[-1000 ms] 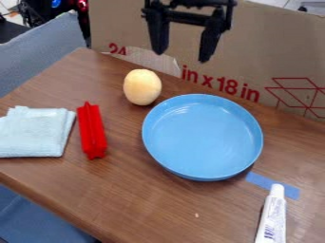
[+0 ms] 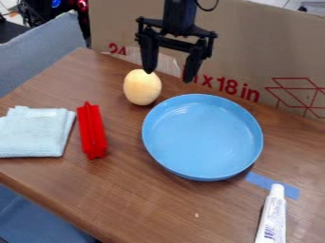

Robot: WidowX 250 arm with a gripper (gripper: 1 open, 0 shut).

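My black gripper (image 2: pixel 169 66) hangs above the table with its two fingers apart and nothing between them, just above and behind a pale yellow oval object (image 2: pixel 143 87). To the right and front of that object is a round blue plate (image 2: pixel 202 137). A red elongated object (image 2: pixel 91 130) lies to the left, beside a folded light blue cloth (image 2: pixel 33 132). A white tube (image 2: pixel 272 214) lies at the front right, by a strip of blue tape (image 2: pixel 291 191).
A cardboard panel (image 2: pixel 273 71) stands along the back of the wooden table (image 2: pixel 140 209). A grey padded edge (image 2: pixel 38 66) borders the left. The table's front middle is clear.
My gripper has moved lower and slightly left, toward the yellow object. The things on the table have not moved.
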